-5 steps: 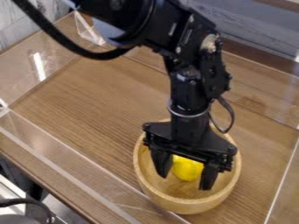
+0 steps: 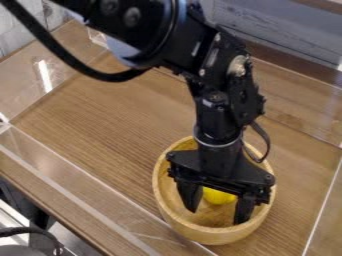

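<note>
A round tan bowl (image 2: 213,234) stands on the wooden table at the lower right. A yellow object (image 2: 218,195) lies inside it, mostly hidden by my black gripper (image 2: 217,205). The gripper is lowered into the bowl, open, with its fingers on either side of the yellow object.
The wooden tabletop (image 2: 107,125) is clear on the left and at the back. A white wall runs along the back, and the table's front edge crosses the lower left.
My gripper has moved slightly down into the bowl, around the yellow object, compared with a second ago.
</note>
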